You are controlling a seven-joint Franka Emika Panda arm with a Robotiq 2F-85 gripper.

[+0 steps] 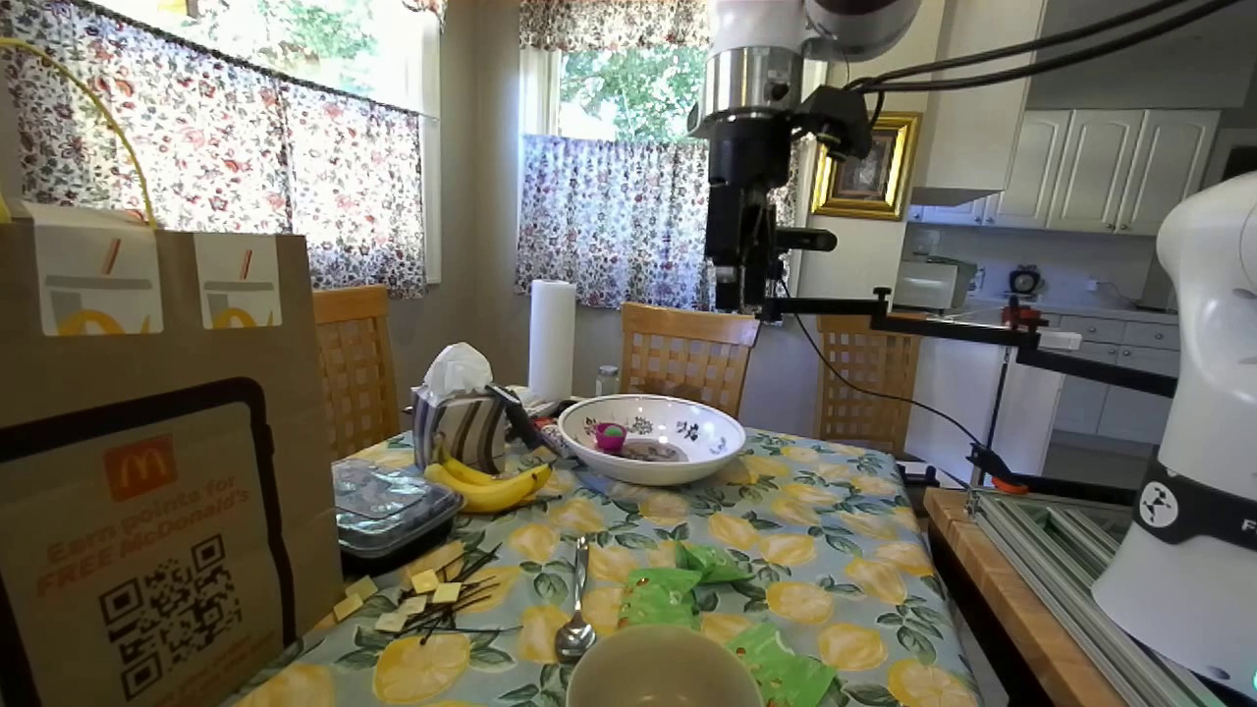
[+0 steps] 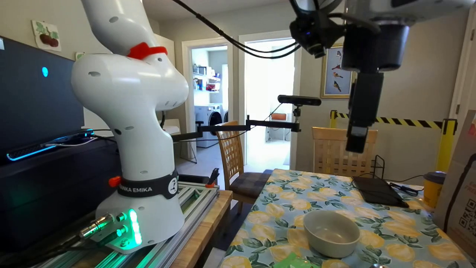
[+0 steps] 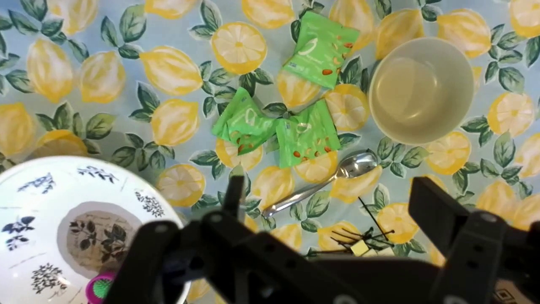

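High above the table hangs my gripper, open, its two fingers wide apart and nothing held between them. In the wrist view a metal spoon (image 3: 324,186) lies far below, in line with the gap. Three green snack packets (image 3: 324,50) are grouped on the cloth, two of them side by side near the spoon. A beige bowl (image 3: 422,91), empty, stands to their right. The large white patterned bowl (image 3: 116,175) holds a pink and green item (image 3: 101,288); my gripper partly covers this bowl in the wrist view.
Bananas (image 1: 489,485), a tissue box (image 1: 460,426), a clear-lidded container (image 1: 395,513) and dark sticks with pale squares (image 1: 436,595) lie along one side. A tall paper bag (image 1: 165,471) stands near them. A camera on a bar (image 2: 299,100) juts out beside the table.
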